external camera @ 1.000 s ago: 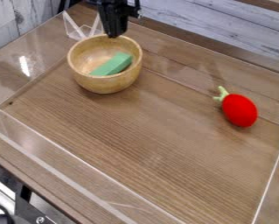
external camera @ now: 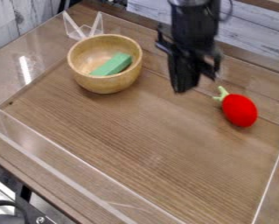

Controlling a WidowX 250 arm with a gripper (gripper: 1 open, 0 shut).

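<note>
My gripper (external camera: pixel 188 66) hangs over the upper middle of the table, dark and slightly blurred, between a tan bowl and a red strawberry-like object (external camera: pixel 239 109) with a green stem. Its fingers point down; how far apart they stand is hard to make out, and I see nothing held. The bowl (external camera: pixel 125 83) sits at the upper left with a green block (external camera: pixel 110 66) inside.
A clear acrylic stand (external camera: pixel 83 24) stands behind the bowl at the top left. The wooden table (external camera: pixel 129 157) is clear across the middle and front.
My gripper has come from the top edge above the bowl rightward and down, toward the red object. The bowl, block and red object have not moved.
</note>
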